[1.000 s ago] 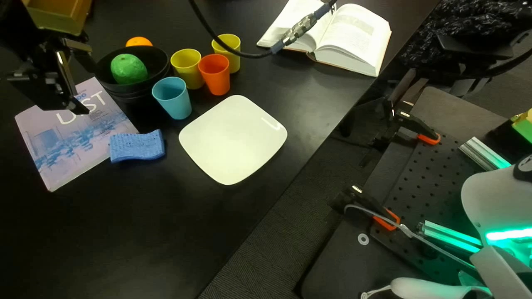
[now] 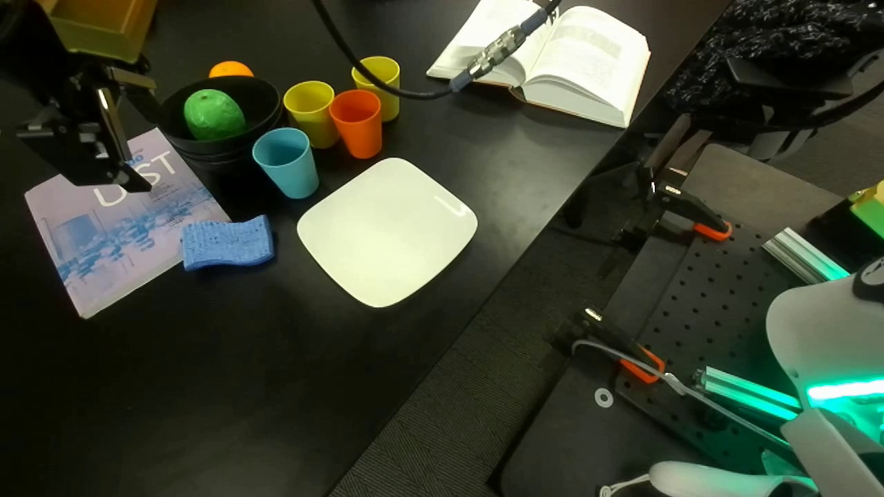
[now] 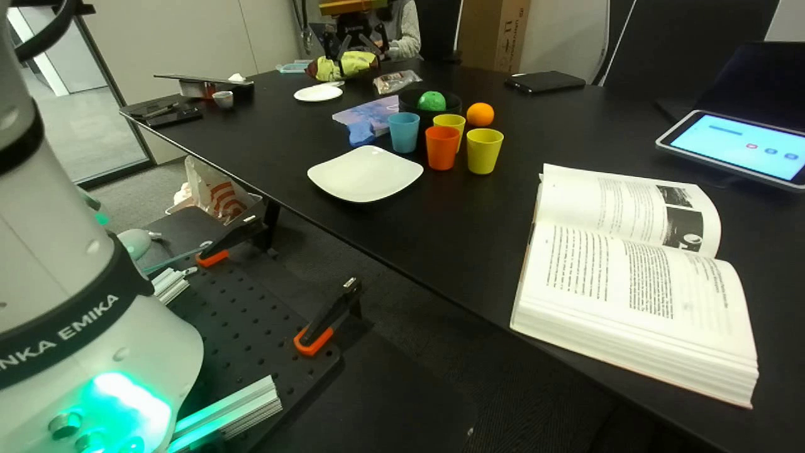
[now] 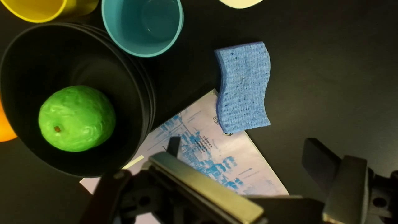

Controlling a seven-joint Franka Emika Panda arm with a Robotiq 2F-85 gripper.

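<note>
My gripper stands open with nothing between its fingers, the fingers wide apart in the wrist view. In exterior view 1 it hangs over the purple-white magazine (image 2: 132, 228), left of the stacked black bowls (image 2: 170, 124). Inside the top bowl rests a green fruit-like object (image 4: 77, 118). A wavy blue sponge (image 4: 244, 86) lies partly on the magazine's corner, ahead of the fingers and apart from them. The light blue cup (image 2: 286, 163) stands upright beside the bowls. An empty white plate (image 2: 387, 232) sits nearer the table edge.
Two yellow cups (image 2: 311, 108) and an orange cup (image 2: 358, 124) cluster by the bowls. Behind the bowls is an orange (image 3: 480, 114). An open book (image 3: 626, 279) and a tablet (image 3: 736, 147) lie farther along. Bare tabletop (image 2: 207, 373) extends below the sponge in exterior view 1.
My gripper has shifted very slightly right and down in exterior view 1. The objects on the table have not moved.
</note>
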